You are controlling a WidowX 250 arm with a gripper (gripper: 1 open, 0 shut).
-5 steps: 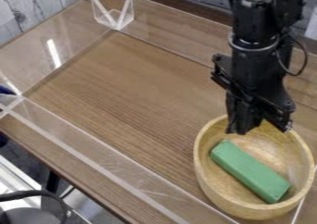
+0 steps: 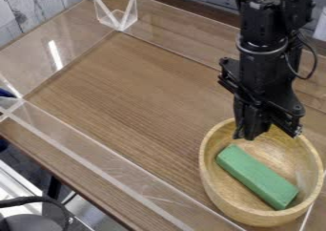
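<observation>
A black robot gripper (image 2: 249,130) hangs at the right over the far rim of a round wooden bowl (image 2: 219,197), its fingertips pointing down above the bowl's back part. The fingers look shut, with nothing visible between them. Inside the bowl lies a green rectangular block (image 2: 257,176), set diagonally, below and apart from the fingertips.
The wooden table (image 2: 114,92) is clear to the left and centre of the bowl. Clear plastic edging runs along its sides, with a clear corner piece (image 2: 116,13) at the back left. A black cable (image 2: 32,204) lies off the table at the lower left.
The gripper has shifted very slightly over the bowl; the bowl and green block stay where they were.
</observation>
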